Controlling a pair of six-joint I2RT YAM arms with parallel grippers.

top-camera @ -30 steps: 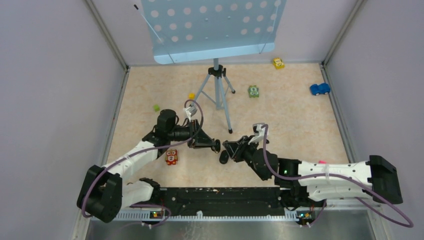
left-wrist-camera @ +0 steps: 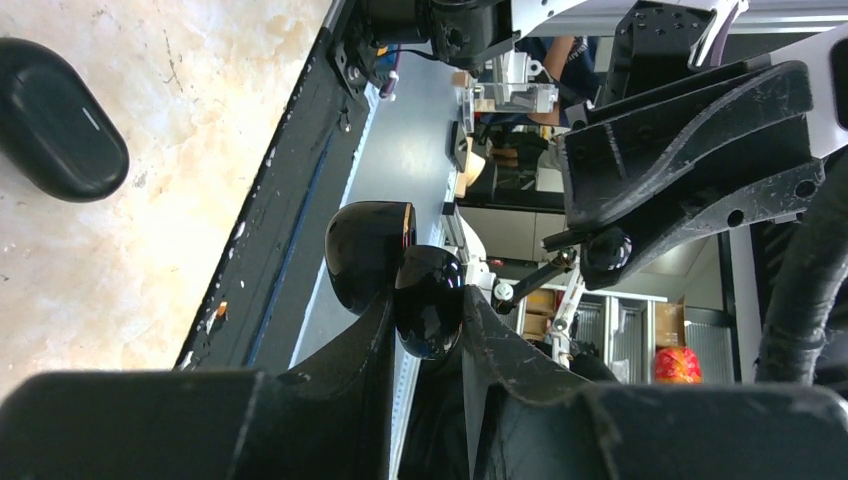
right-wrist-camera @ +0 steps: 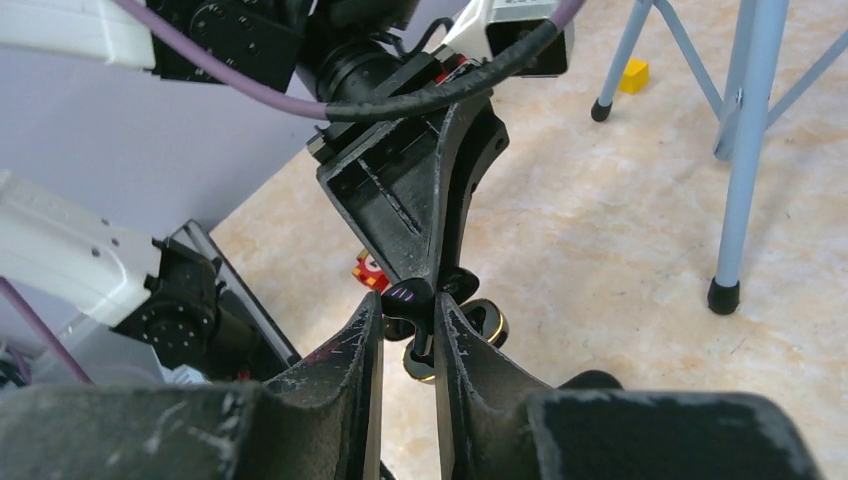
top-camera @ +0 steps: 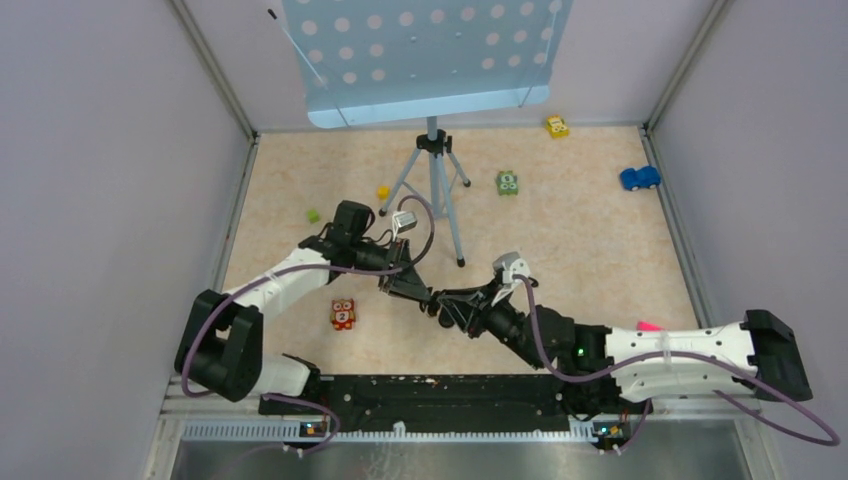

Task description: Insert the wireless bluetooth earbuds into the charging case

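A glossy black charging case (left-wrist-camera: 370,255) with thin gold rims, looking opened into two rounded halves, is held in the air. My left gripper is shut on it; its gold-edged half (right-wrist-camera: 488,320) shows behind my right fingertips in the right wrist view. Between the tips of my right gripper, also shut, sits a small glossy black earbud (right-wrist-camera: 408,294). A gap separates this earbud (left-wrist-camera: 607,250) from the case in the left wrist view. From above, the two grippers nearly meet. Another small dark piece, possibly an earbud (top-camera: 534,283), lies on the table.
A matte black rounded object (left-wrist-camera: 60,125) rests on the table below the grippers. A light-blue stand (top-camera: 436,180) rises behind them. An owl toy (top-camera: 343,314) is near the left arm, and the table's right side is largely clear.
My left arm has risen toward the stand and its gripper has tilted. The right gripper has come left toward the case since about a second ago; its arm has swung somewhat right.
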